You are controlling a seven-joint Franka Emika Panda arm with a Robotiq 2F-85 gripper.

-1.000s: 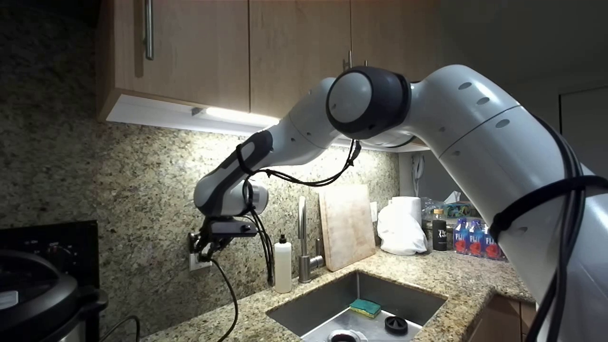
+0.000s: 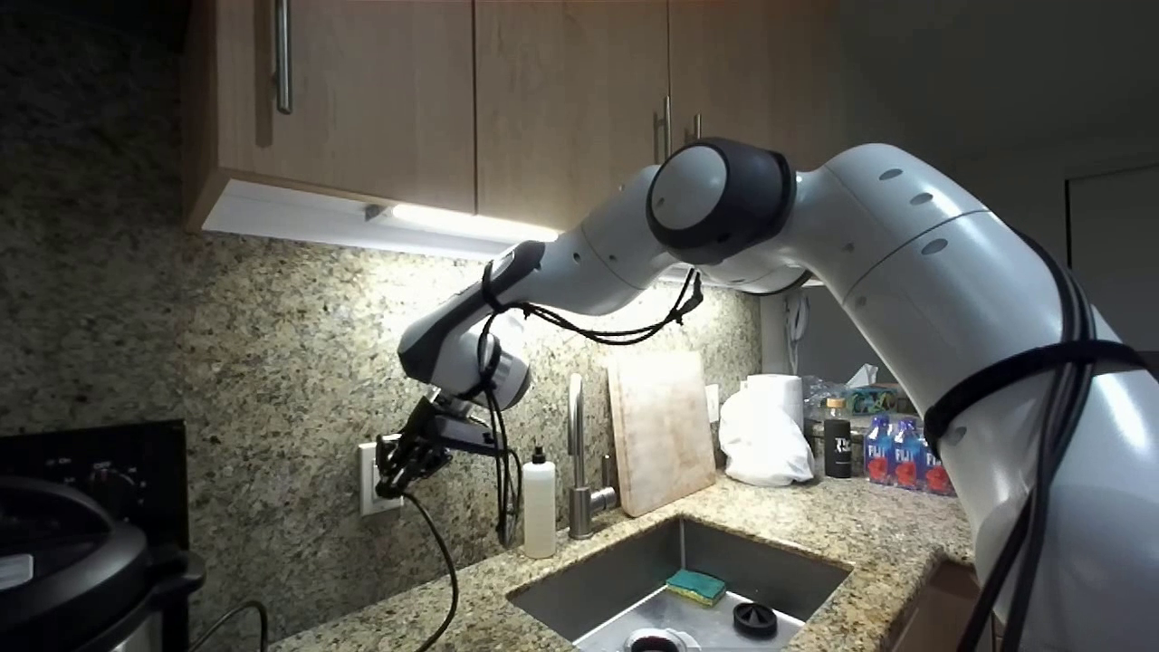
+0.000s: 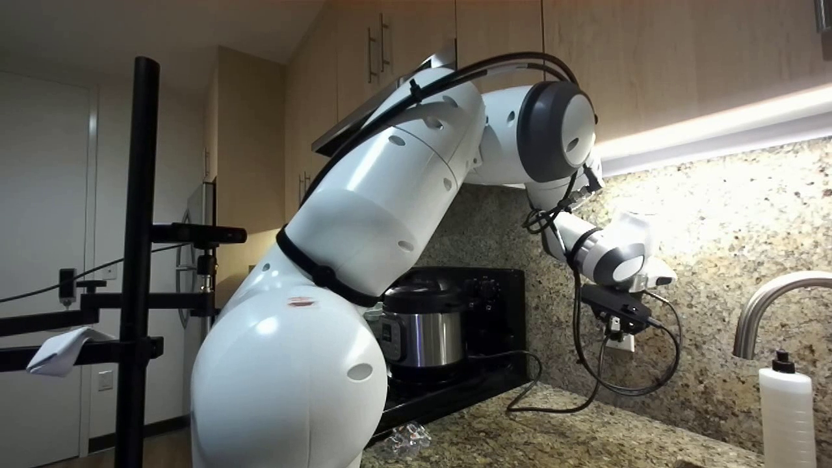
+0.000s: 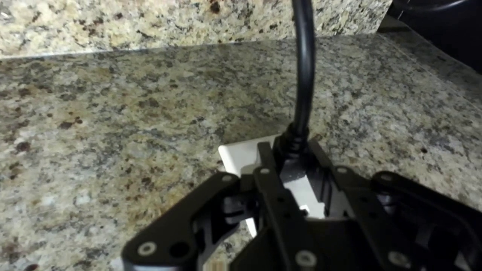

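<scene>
My gripper is shut on a black power plug [image 4: 292, 168], one finger on either side of it. From the plug's back a thick black cable [image 4: 305, 86] runs away up the wrist view. Right behind the plug lies the white outlet plate [image 4: 241, 156] on the granite backsplash, partly covered by my fingers. How far the plug's prongs sit in the socket is hidden. In exterior view 1 the gripper [image 2: 393, 469] is at the outlet plate [image 2: 369, 494], tilted, with the cable [image 2: 440, 543] hanging to the counter.
A pressure cooker [image 3: 425, 327] stands on the stove, and a cable leads from it along the counter. Right of the outlet are a white bottle [image 2: 539, 509], the faucet [image 2: 577, 456] and the sink [image 2: 695, 549]. Cabinets [image 2: 359, 109] hang above.
The wrist and forearm have shifted right in exterior view 1, and the hand has tilted. The fingers are still at the outlet. The hanging cable has barely moved.
</scene>
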